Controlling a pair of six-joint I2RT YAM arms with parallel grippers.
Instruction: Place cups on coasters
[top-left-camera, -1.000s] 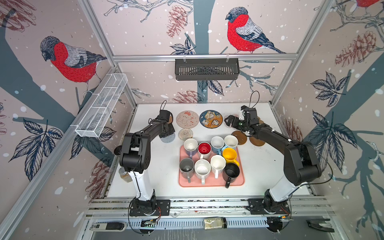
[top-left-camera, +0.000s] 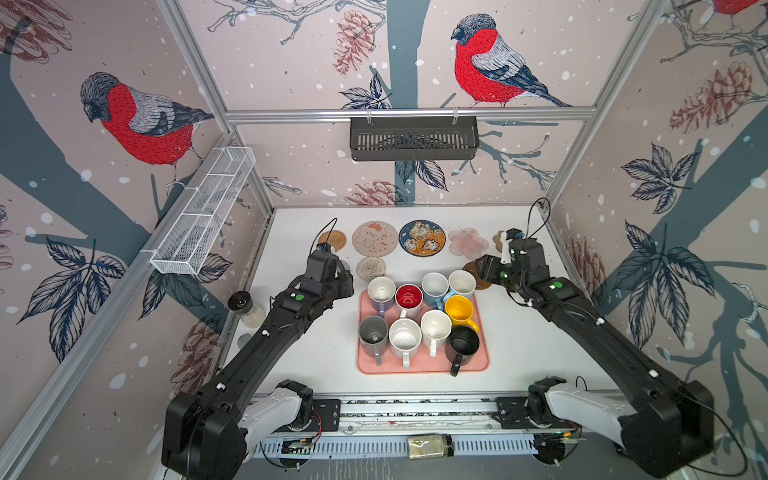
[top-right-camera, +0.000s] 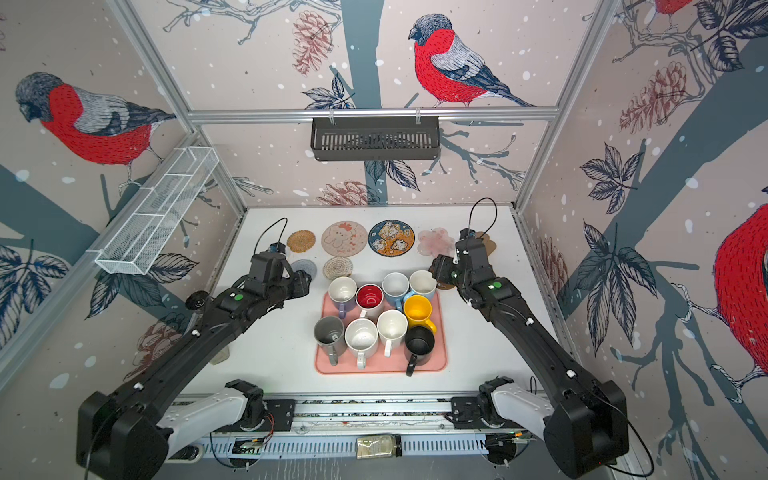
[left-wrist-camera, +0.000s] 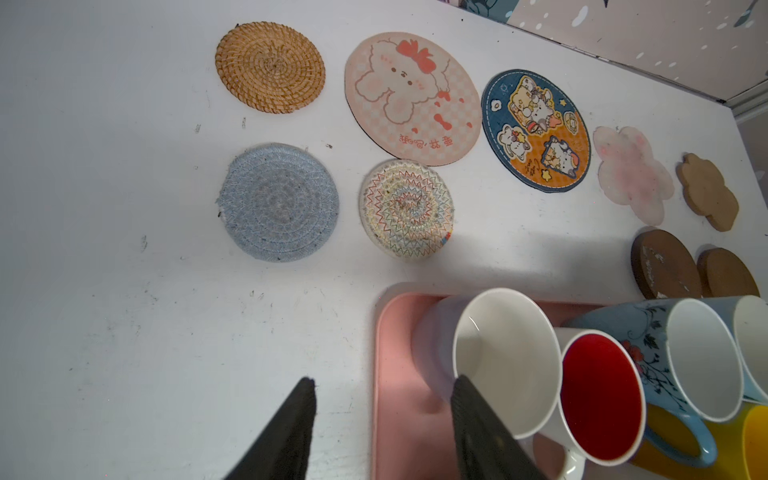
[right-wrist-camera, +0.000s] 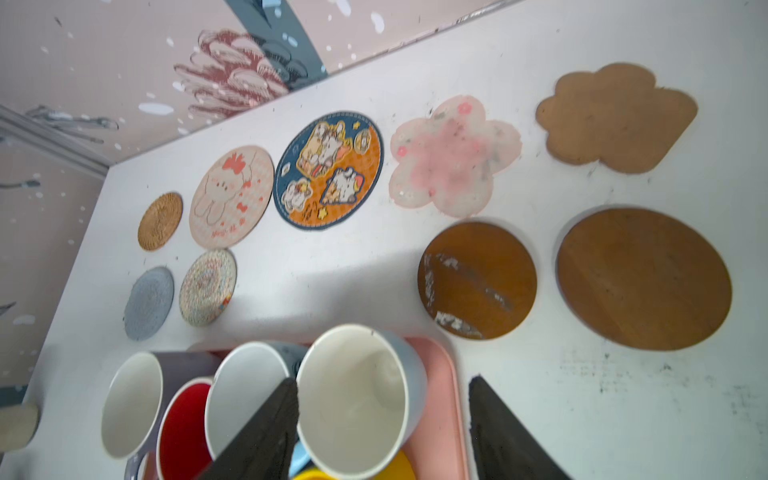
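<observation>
Several cups stand on a pink tray (top-left-camera: 424, 367). Its back row holds a lilac cup (left-wrist-camera: 436, 344), a red-lined cup (left-wrist-camera: 601, 396), a blue floral cup (left-wrist-camera: 640, 324) and a white-lined cup (right-wrist-camera: 412, 368). A yellow cup (top-left-camera: 458, 309), grey cup (top-left-camera: 373, 332), two white cups and a black cup (top-left-camera: 462, 344) stand nearer the front. My left gripper hangs above the tray's left edge, fingers apart, nothing between them. Right gripper is likewise parted and empty; in its view the white-lined cup shows below, between the fingers. No cup sits on a coaster.
Coasters lie empty behind the tray: woven tan (left-wrist-camera: 270, 67), blue-grey (left-wrist-camera: 280, 201), zigzag (left-wrist-camera: 408, 209), rabbit (left-wrist-camera: 413, 97), navy-orange (right-wrist-camera: 329, 169), pink flower (right-wrist-camera: 454, 156), brown cloud (right-wrist-camera: 616, 117) and two brown rounds. A jar (top-left-camera: 246, 309) stands far left. Table either side of the tray is clear.
Both arms have drawn back from the coasters toward the front and look raised; the left gripper stays left of the tray, the right has shifted rightward. The cups and tray have not moved.
</observation>
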